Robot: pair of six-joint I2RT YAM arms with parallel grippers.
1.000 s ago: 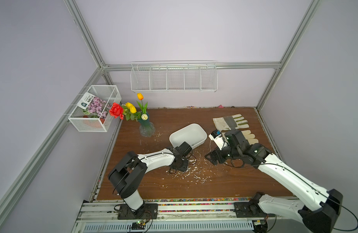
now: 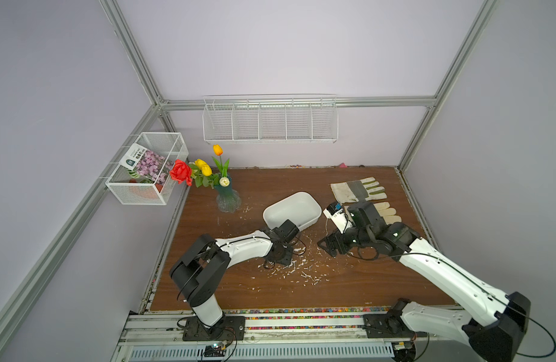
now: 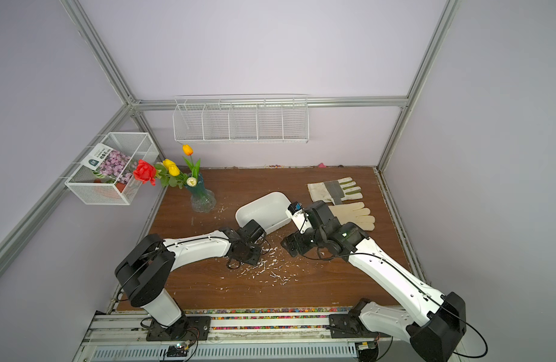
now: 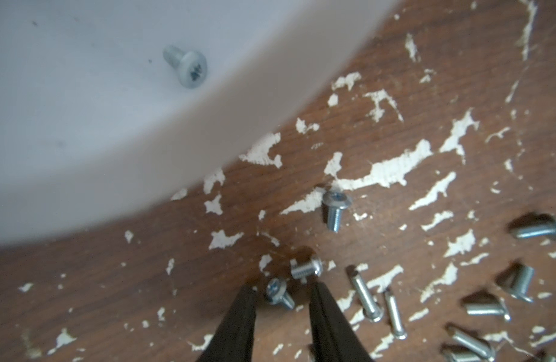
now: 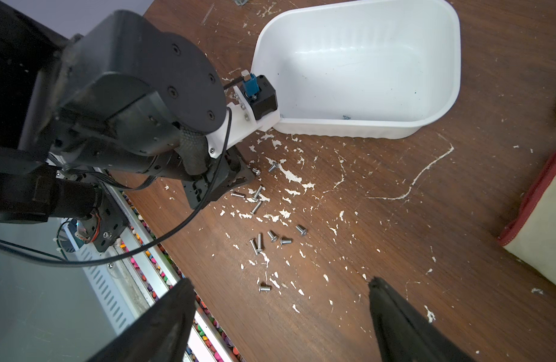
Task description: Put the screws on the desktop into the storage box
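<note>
A white storage box (image 2: pixel 291 205) sits on the wooden desktop. In the left wrist view a screw (image 4: pixel 190 67) lies inside it. Several screws (image 5: pixel 287 240) are scattered in front of it among white paint chips. My left gripper is low beside the box, its parted dark fingertips either side of a small screw (image 4: pixel 276 291); whether it touches that screw I cannot tell. My right gripper hangs over the desktop to the right of the screws, fingers apart, nothing between them.
Work gloves (image 2: pixel 357 190) lie at the back right. A vase of flowers (image 2: pixel 228 198) stands at the back left. Wire baskets (image 2: pixel 270 120) hang on the walls. The front right of the desktop is fairly clear.
</note>
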